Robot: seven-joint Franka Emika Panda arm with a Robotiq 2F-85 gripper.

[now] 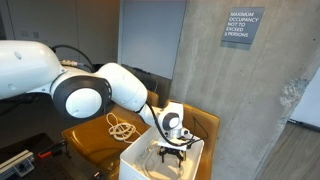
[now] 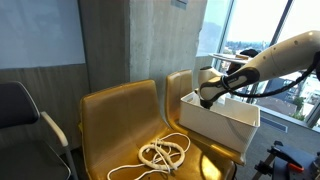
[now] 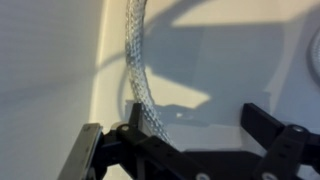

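Inside a white box (image 1: 135,160) lies a pale braided rope (image 3: 137,55), seen in the wrist view running from the top edge down toward the left finger. My gripper stands open over the box floor, with its fingers apart. The rope passes close to the left finger; whether it lies between the fingers or touches one, I cannot tell. In exterior view 1 the gripper (image 1: 172,155) reaches down inside the box. Exterior view 2 has the box (image 2: 222,126) on a seat, its wall hiding the fingertips.
A coil of white rope (image 2: 162,153) rests on a tan chair seat beside the box. Box walls surround the gripper, one close by at left in the wrist view (image 3: 40,60). Tan chair backs (image 2: 122,125) and a concrete wall (image 1: 235,90) stand behind.
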